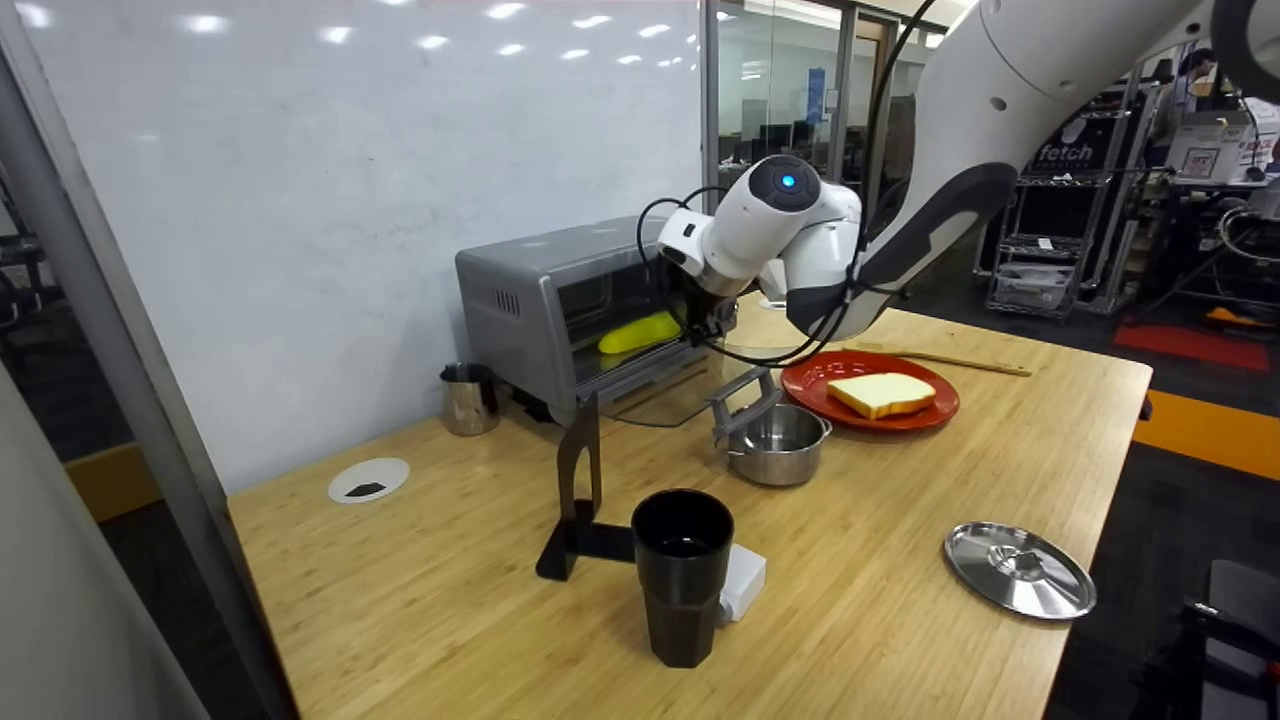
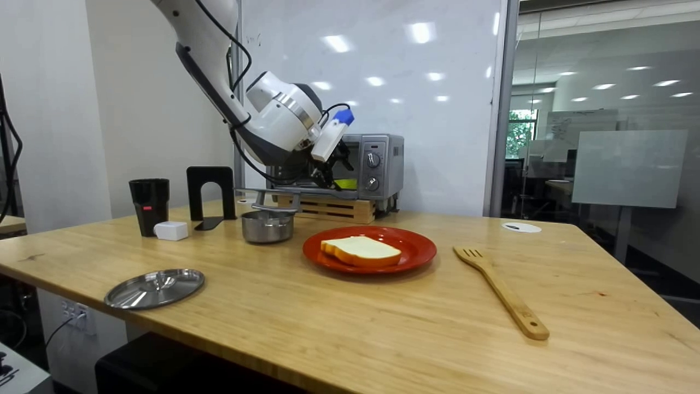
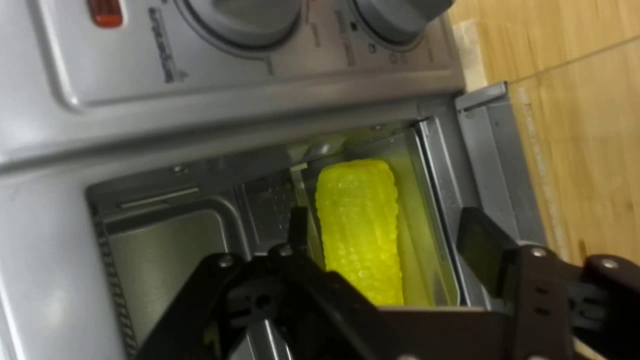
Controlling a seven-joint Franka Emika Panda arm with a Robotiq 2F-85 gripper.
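Observation:
A yellow corn cob [image 3: 360, 234] lies inside the grey toaster oven [image 1: 516, 324], at the control-panel end of its cavity. The oven door [image 1: 666, 396] is folded down. In the wrist view my gripper is open at the oven mouth. One finger [image 3: 298, 229] overlaps the cavity to the left of the corn, and the other finger [image 3: 480, 240] stands right of it over the side frame. Clear gaps separate the visible part of the corn from both fingers; its near end is hidden behind the gripper.
A steel pot [image 1: 780, 444] stands close to the lowered door. Bread [image 2: 361, 250] rests on a red plate [image 2: 420, 253]. A pot lid [image 1: 1020, 570], black cup [image 1: 681, 576], black stand [image 1: 578, 492] and wooden fork [image 2: 502, 292] occupy the table.

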